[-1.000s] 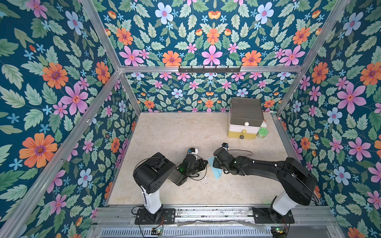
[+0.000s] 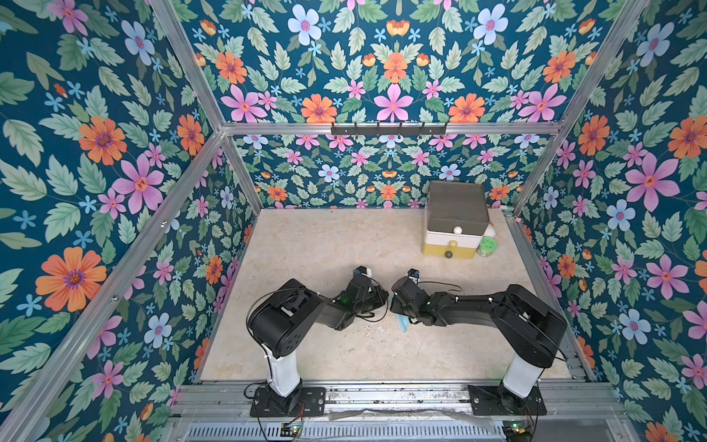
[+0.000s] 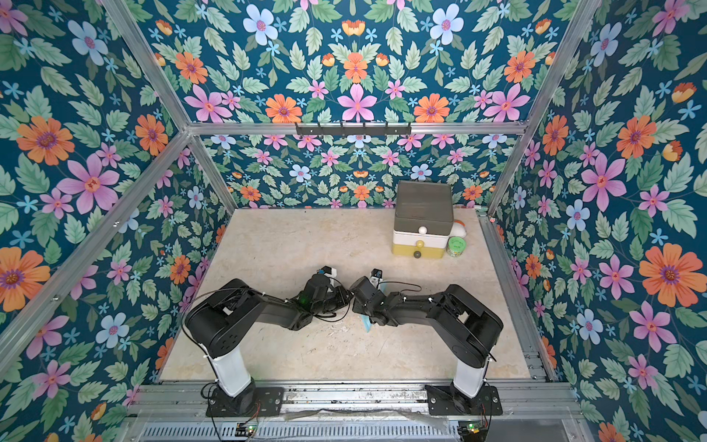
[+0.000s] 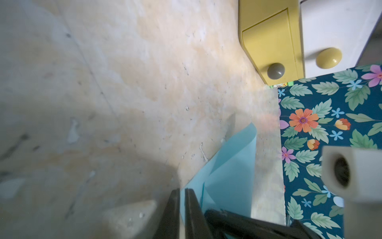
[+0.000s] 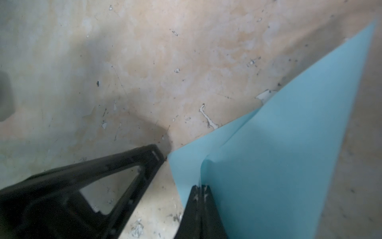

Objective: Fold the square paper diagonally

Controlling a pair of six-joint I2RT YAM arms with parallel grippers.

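Note:
A light blue paper (image 5: 278, 151) lies on the table beneath both arms, mostly hidden in the top views. The right wrist view shows it folded over, with a raised upper layer and a smaller flap below. My right gripper is shut at the fold's edge, at the layer; whether it pinches paper is unclear. My left gripper is shut at the paper's near edge, with nothing clearly between its fingers. The two wrists nearly touch at the middle front of the table.
A stacked drawer box (image 2: 455, 210) stands at the back right, a green round container (image 3: 456, 246) beside it. The table's left and back left (image 2: 309, 235) are clear. Metal rails and floral walls bound the workspace.
My right arm has shifted left since a second ago, and less paper shows between the grippers.

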